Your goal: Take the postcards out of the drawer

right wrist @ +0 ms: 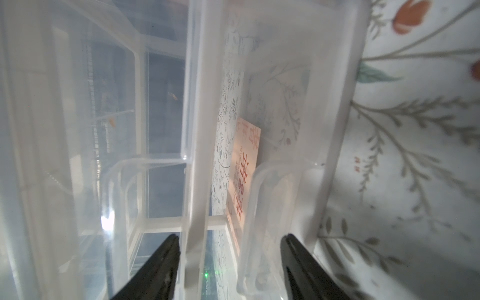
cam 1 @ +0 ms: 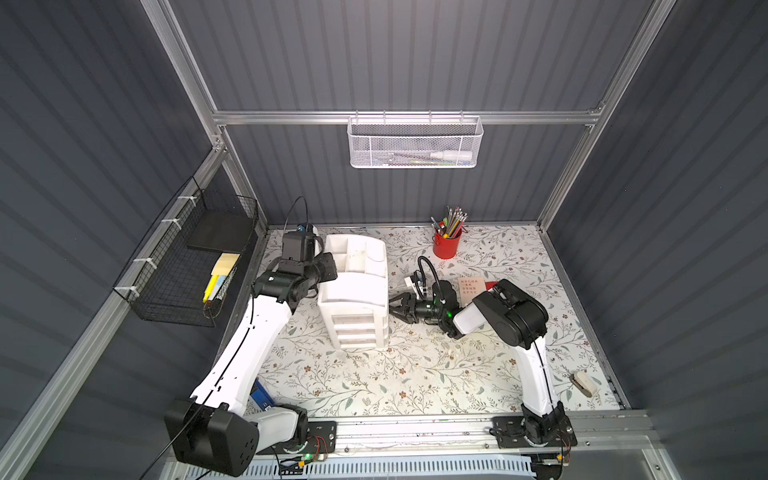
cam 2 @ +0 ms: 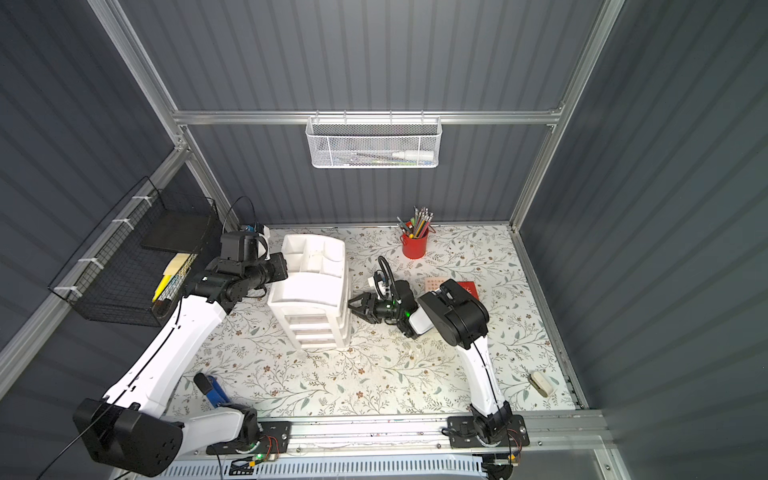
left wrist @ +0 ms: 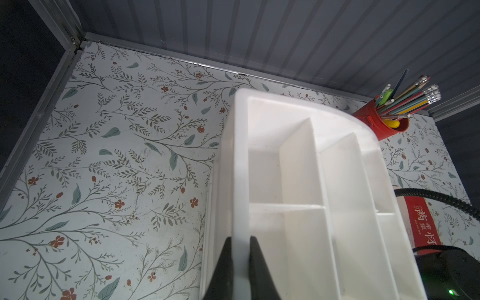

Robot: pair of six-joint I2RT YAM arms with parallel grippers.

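The white drawer cabinet (cam 1: 352,289) stands left of centre, its clear drawers (right wrist: 295,90) facing right. Through the clear plastic of a low drawer, an orange-pink postcard (right wrist: 243,165) with red characters shows, seemingly inside. My left gripper is shut at the cabinet's left top rim, which runs between its fingers. Close to the drawer fronts, my right gripper is open, its fingers spread either side of a drawer's front edge and cut-out. Whether they touch the plastic I cannot tell.
A pink card (cam 1: 471,286) and a red one (cam 2: 468,288) lie on the table behind the right arm. A red pencil cup (cam 1: 445,241) stands at the back. On the left wall hangs a wire basket (cam 1: 176,276). The front of the table is mostly clear.
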